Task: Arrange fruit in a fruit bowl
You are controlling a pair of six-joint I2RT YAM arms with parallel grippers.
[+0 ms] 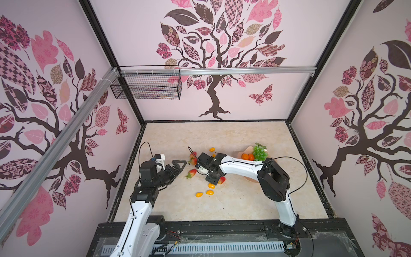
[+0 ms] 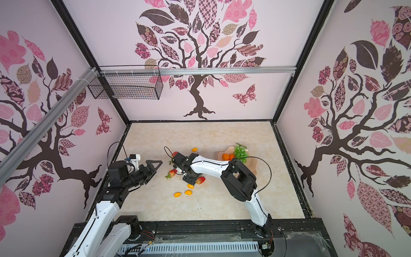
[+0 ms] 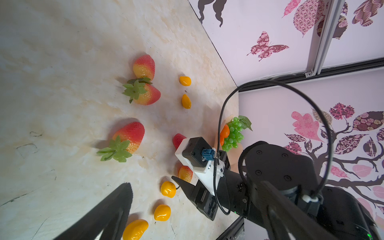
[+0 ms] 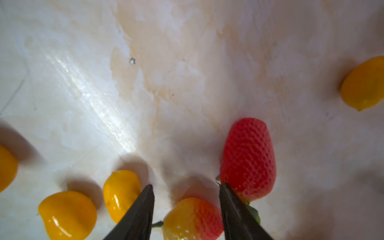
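Note:
My right gripper stands open over the table, its two fingers apart. A red-and-yellow strawberry (image 4: pixel 194 220) shows between them, lower in the view; whether they touch it is unclear. A redder strawberry (image 4: pixel 248 158) lies beside the right-hand finger. My left gripper (image 1: pixel 181 166) is open and empty at the left. More strawberries (image 3: pixel 131 136) (image 3: pixel 147 94) (image 3: pixel 144 66) lie on the table, along with several small yellow fruits (image 3: pixel 168 189). The pale bowl (image 1: pixel 243 151) at the right holds oranges (image 1: pixel 244 156) and green grapes (image 1: pixel 259 153); my right arm hides part of it.
A wire basket (image 1: pixel 147 83) hangs on the back left rail, well above the table. Near the right gripper, yellow fruits (image 4: pixel 68 215) (image 4: pixel 122 195) lie close to the left-hand finger. The table's back strip and front right are clear.

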